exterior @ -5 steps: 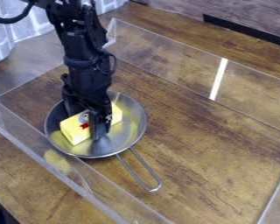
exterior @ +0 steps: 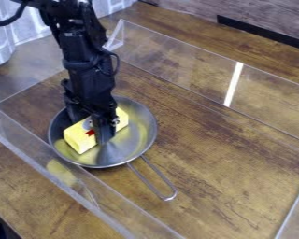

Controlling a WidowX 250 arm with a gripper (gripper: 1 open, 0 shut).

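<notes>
A yellow block [exterior: 81, 142] with a small red mark lies in a grey metal pan [exterior: 139, 133], whose wire handle points toward the lower right. My black gripper [exterior: 94, 125] reaches down from the top left into the pan and is shut on the yellow block, its fingertips partly hidden against it.
Bare wooden table [exterior: 227, 168] takes up the right side, with free room there. Clear plastic panels border the work area, along the lower left and across the top right.
The arm has shifted very slightly over the pan in the last second. The block and pan look almost unchanged.
</notes>
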